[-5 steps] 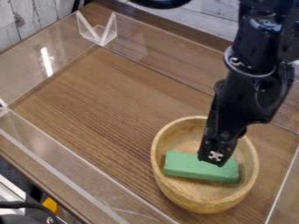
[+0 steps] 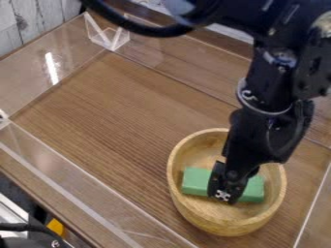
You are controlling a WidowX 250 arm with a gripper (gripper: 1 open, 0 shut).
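A round light-wood bowl sits at the lower right of the wooden surface, holding a green block that lies flat inside it. My black gripper reaches down from the upper right into the bowl, open, its fingertips over the middle and right part of the block and hiding some of it. Whether the fingertips touch the block is not clear.
The wooden table is clear to the left and middle, bordered by clear edge strips. A clear plastic corner piece stands at the back left. A black cable runs across the top.
My gripper has moved down into the bowl, closer around the green block, which shows less of its right part now.
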